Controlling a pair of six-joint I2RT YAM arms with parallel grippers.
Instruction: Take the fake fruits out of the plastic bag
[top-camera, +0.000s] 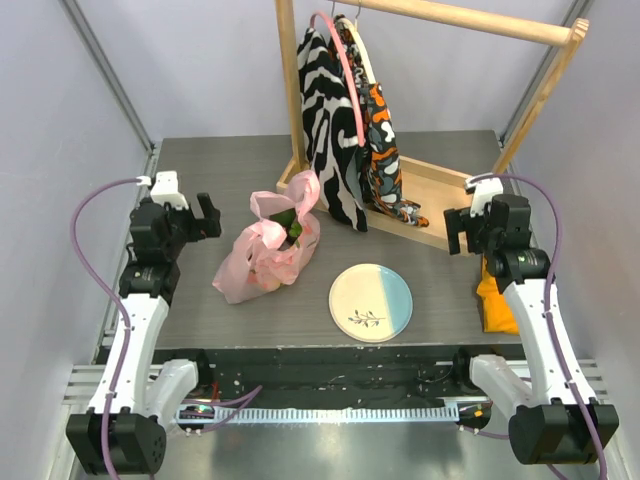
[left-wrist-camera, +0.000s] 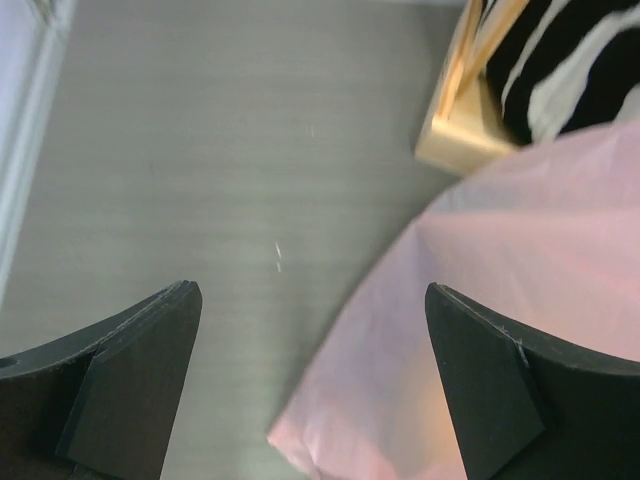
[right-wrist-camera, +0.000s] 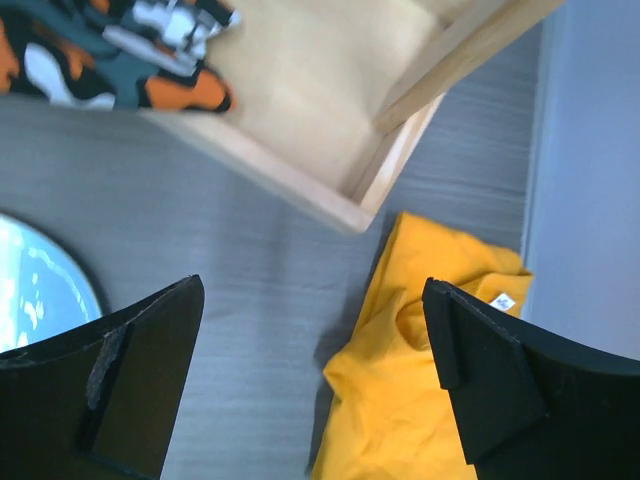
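A crumpled pink plastic bag (top-camera: 262, 258) rests on the grey table, left of centre. Through its opening something dark green (top-camera: 288, 222) shows; the rest of the contents is hidden by the pink film. My left gripper (top-camera: 208, 216) is open to the left of the bag, apart from it and empty. In the left wrist view the bag (left-wrist-camera: 400, 360) fills the lower right, partly behind one finger (left-wrist-camera: 490, 380). Far to the right, my right gripper (top-camera: 455, 230) also stands open with nothing between its fingers.
A cream and blue plate (top-camera: 362, 304) lies right of the bag. Behind stands a wooden rack (top-camera: 440, 185) with zebra (top-camera: 328, 130) and orange-patterned clothes (top-camera: 384, 150) hanging. Yellow cloth (top-camera: 497, 305) lies by the right arm. Table between bag and left arm is bare.
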